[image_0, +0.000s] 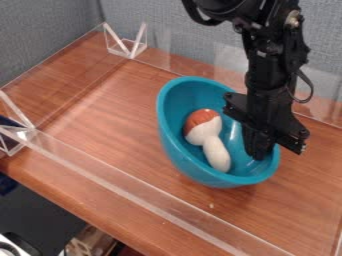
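A blue bowl (187, 165) sits on the wooden table, holding a toy mushroom (210, 140) with a red cap and white stem. My black gripper (259, 145) is at the bowl's right side, pointing down at its rim, its lower tips partly inside the bowl. It looks shut; whether anything thin is between the fingers is hidden.
Bare wood (100, 110) is free to the left of the bowl. Clear low walls with white brackets (126, 42) edge the table, and a grey padded wall stands behind.
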